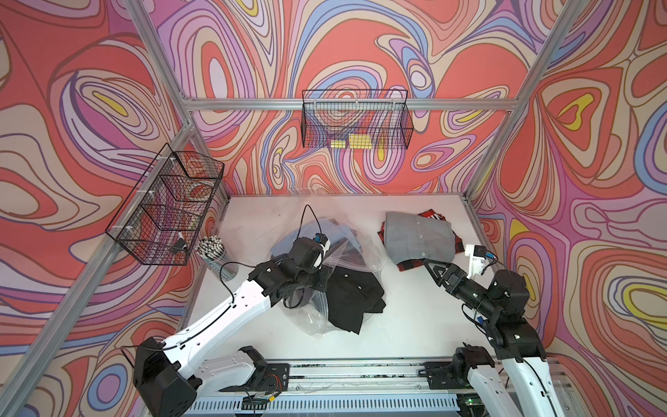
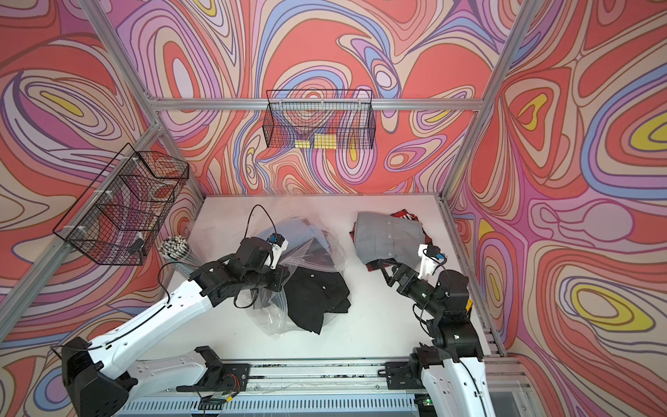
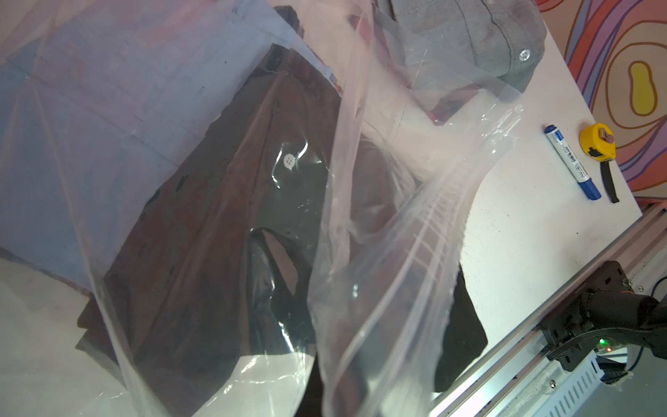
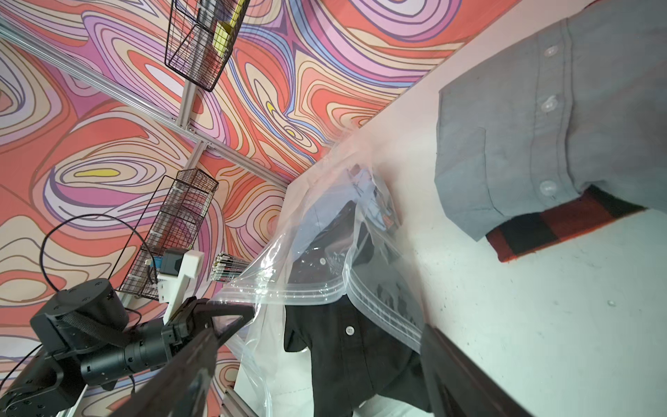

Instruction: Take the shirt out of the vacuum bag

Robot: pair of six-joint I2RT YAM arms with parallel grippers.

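Observation:
The clear vacuum bag point(image 1: 361, 257) lies on the left half of the table, a light blue shirt point(image 4: 326, 201) inside. A black shirt point(image 1: 351, 299) lies partly outside its open zipped mouth. My left gripper is at the bag's mouth, shut; whether bag film is between its fingers is unclear. On the right, a folded grey shirt point(image 1: 417, 236) rests on a red-black plaid shirt point(image 4: 528, 232). My right gripper point(image 1: 437, 271) is open above the table, just in front of that pile.
A blue marker point(image 3: 571, 161) and yellow tape measure point(image 3: 596, 142) lie at the right table edge. A container of pens point(image 1: 214, 253) stands at the left edge. Wire baskets hang on the frame. The table just right of the black shirt is clear.

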